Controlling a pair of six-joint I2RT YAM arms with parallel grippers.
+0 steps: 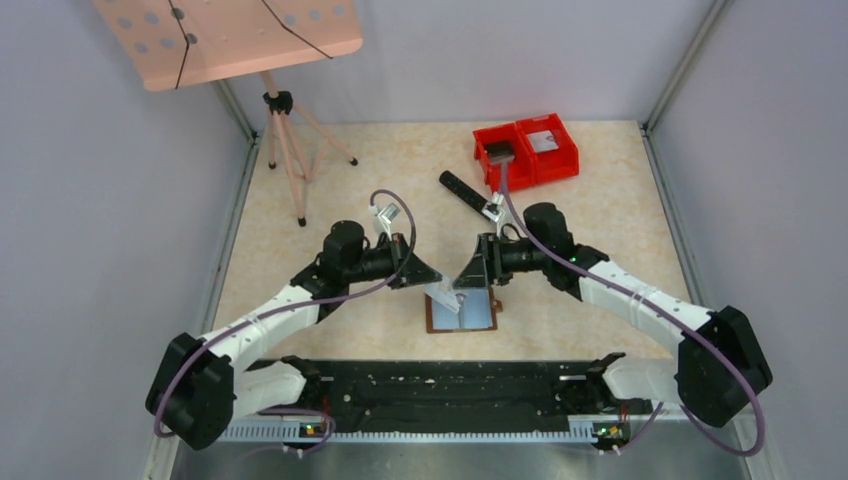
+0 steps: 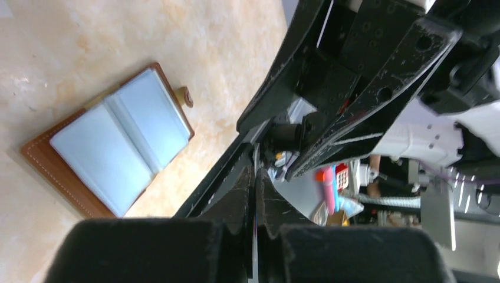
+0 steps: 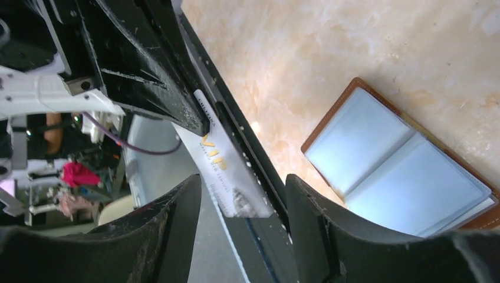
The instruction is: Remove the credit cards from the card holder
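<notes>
The brown card holder [image 1: 491, 326] lies open on the table, its pale blue-white inner sleeves [image 2: 141, 135] facing up. Above it, a silver-white card [image 3: 223, 171] with gold "VIP" lettering hangs by one end from my left gripper [image 1: 438, 281], which is shut on it. From the left wrist the card is seen edge-on as a thin line. Close by on the right, my right gripper is open; its fingers stand apart from each other on either side of the card's free lower end in the right wrist view.
Two joined red bins [image 1: 527, 153] stand at the back right, one with dark items and one with a white card. A black cylinder [image 1: 466, 194] lies before them, behind the right arm. A pink stand [image 1: 288, 150] is at the back left.
</notes>
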